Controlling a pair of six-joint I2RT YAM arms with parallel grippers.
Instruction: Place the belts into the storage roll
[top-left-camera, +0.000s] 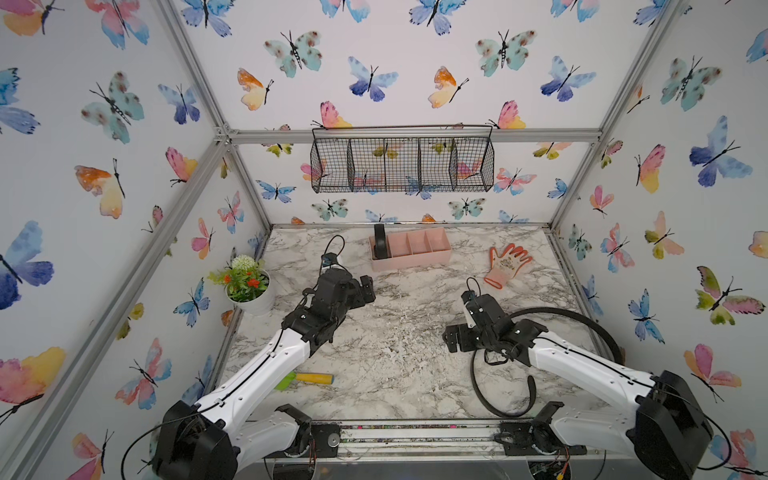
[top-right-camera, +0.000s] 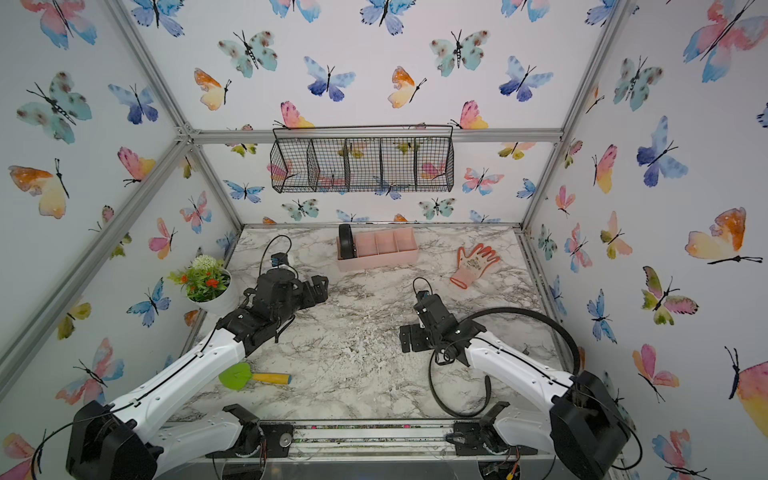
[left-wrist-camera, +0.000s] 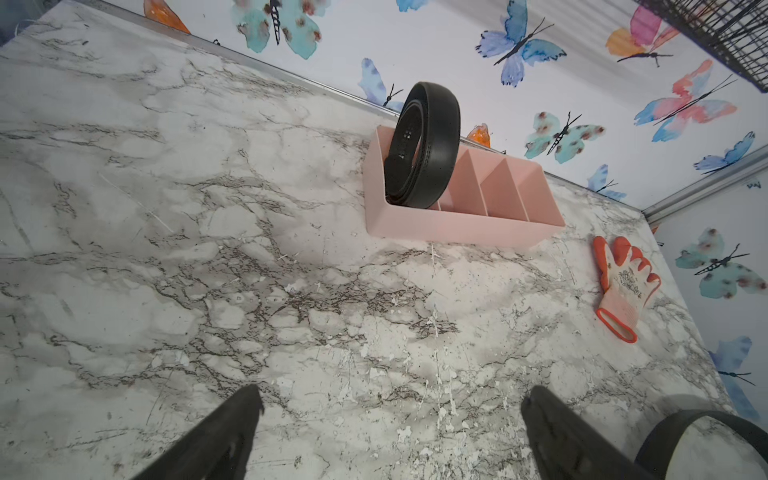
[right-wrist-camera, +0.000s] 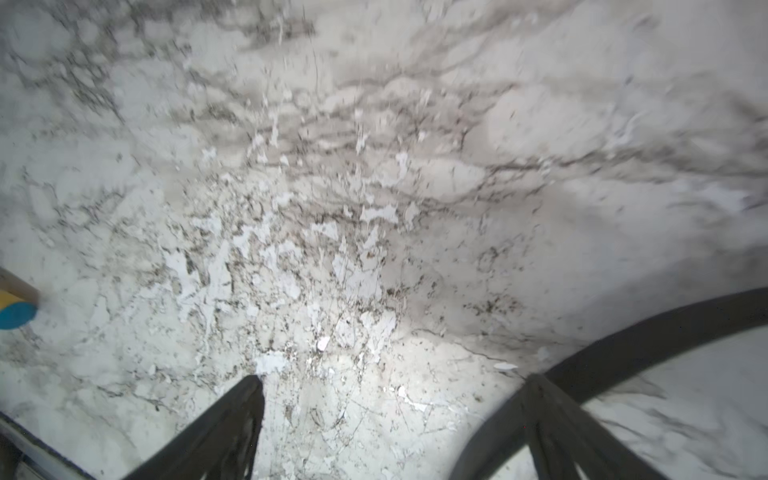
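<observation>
A coiled black belt (left-wrist-camera: 436, 152) stands on edge in the leftmost compartment of the pink storage box (left-wrist-camera: 464, 227), its top rising above the rim. The compartments to its right look empty in the left wrist view. My left gripper (top-left-camera: 367, 289) is open, in front of the box and left of its middle, apart from the belt. A loose black belt (top-left-camera: 572, 313) curves across the table's right side, passing under my right arm. My right gripper (top-left-camera: 452, 338) is also open; in its wrist view a belt strand (right-wrist-camera: 640, 348) passes behind the right finger (right-wrist-camera: 572, 436).
An orange and white glove (top-left-camera: 505, 265) lies right of the box. A potted plant (top-left-camera: 249, 289) stands at the left edge. Front left lies a green piece (top-right-camera: 236, 376) with a yellow handle (top-right-camera: 270, 378). A wire basket (top-left-camera: 402, 164) hangs behind. The table's middle is clear.
</observation>
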